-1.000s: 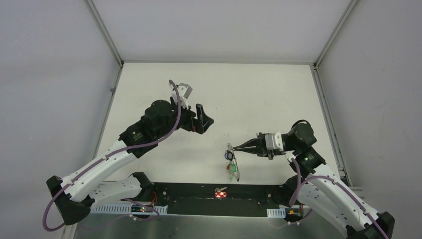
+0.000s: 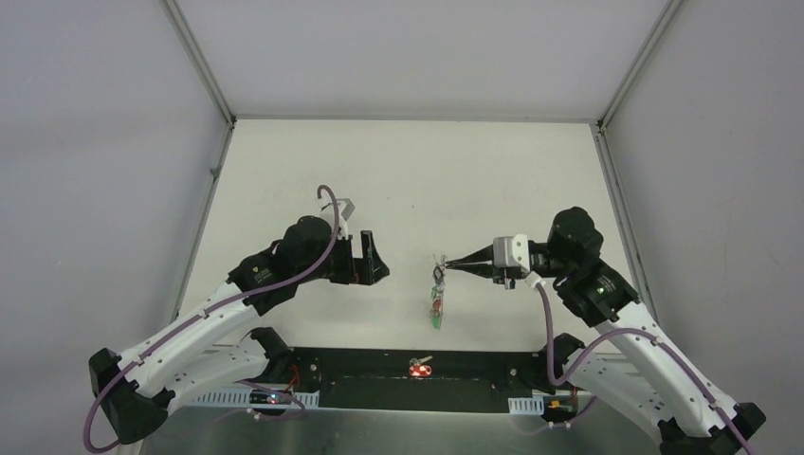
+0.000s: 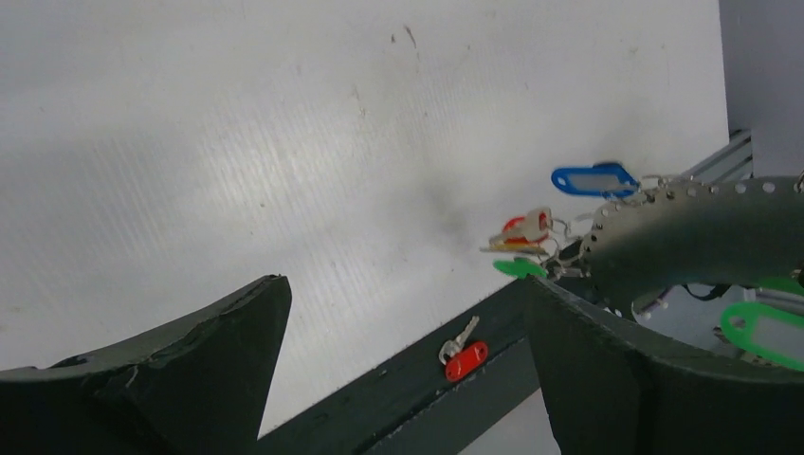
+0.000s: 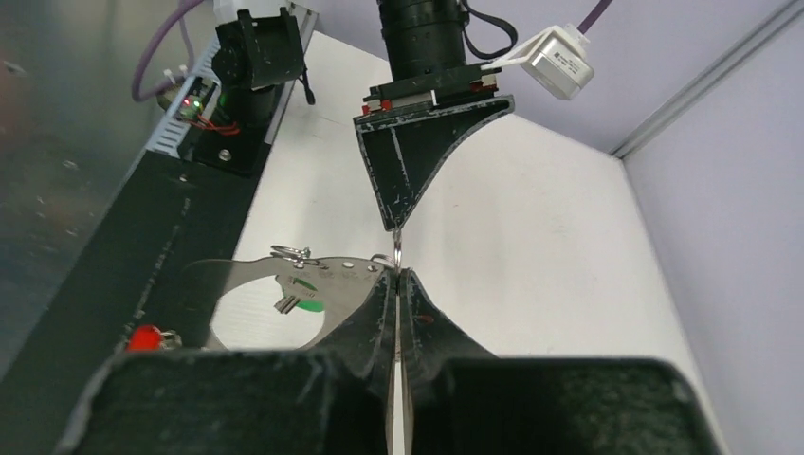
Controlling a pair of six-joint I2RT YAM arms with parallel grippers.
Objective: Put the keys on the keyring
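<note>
A hanging bunch of keys and coloured tags [image 2: 437,303] dangles from the tip of my right gripper [image 2: 448,264], which is shut on its metal ring [image 4: 397,248]. In the left wrist view the bunch shows blue [image 3: 588,180], red and green tags, keys and a perforated metal plate [image 3: 692,232]. My left gripper [image 2: 377,248] is open, to the left of the bunch, with nothing between its fingers. A separate key with a red tag [image 2: 420,371] lies on the dark front strip below the bunch.
The white board [image 2: 408,171] is clear behind and around the bunch. Grey walls [image 2: 711,190] stand at both sides and the back. The dark strip [image 2: 370,379] runs along the front.
My left gripper has moved toward the front and left since a second ago. The right gripper, with the hanging bunch, has shifted toward the back.
</note>
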